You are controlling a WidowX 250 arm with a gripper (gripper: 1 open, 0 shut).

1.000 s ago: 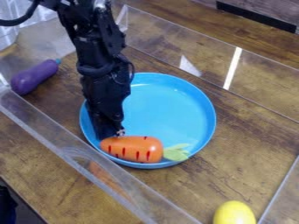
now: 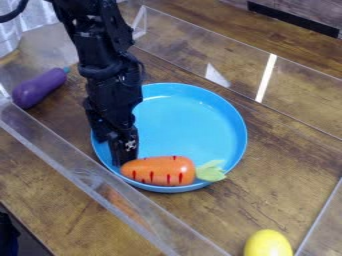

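Observation:
An orange toy carrot (image 2: 160,171) with red stripes and a pale green top lies in the front part of a blue plate (image 2: 197,128). My black gripper (image 2: 118,148) reaches down at the plate's left side, just behind and left of the carrot's narrow end. The dark fingers blend together, so their exact spacing is hard to see; the carrot lies outside them.
A purple toy eggplant (image 2: 38,87) lies on the wooden table at the left. A yellow lemon (image 2: 267,243) is at the front right. Clear plastic walls (image 2: 80,170) border the work area; the table right of the plate is clear.
My gripper has shifted slightly left and up, away from the carrot's left end. The carrot sits slightly further right than before, still in the plate.

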